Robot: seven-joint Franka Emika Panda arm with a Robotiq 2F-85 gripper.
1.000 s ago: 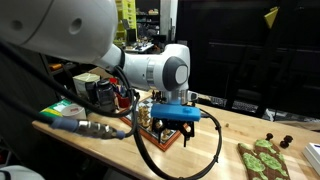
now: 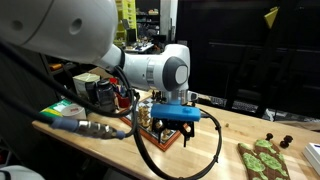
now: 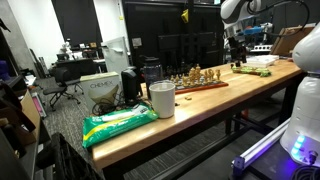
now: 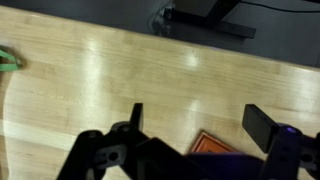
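My gripper is open, its two black fingers (image 4: 262,125) wide apart with bare wood between them in the wrist view. A reddish-brown corner (image 4: 210,144), perhaps of a board, shows low between the fingers. At the left edge lies part of a green object (image 4: 9,60). Chess pieces (image 3: 195,77) stand in a group on the long table in the second exterior view. The arm partly hides a board (image 2: 158,132) with pieces in the first exterior view.
A brown mat (image 2: 262,160) with green leaf-like prints lies at the right, near small dark pieces (image 2: 286,141). Bare wood table (image 2: 222,150) separates the arm from the mat. A green bag (image 3: 118,123), white container (image 3: 162,100) and dark jar (image 3: 152,71) occupy the table's other end.
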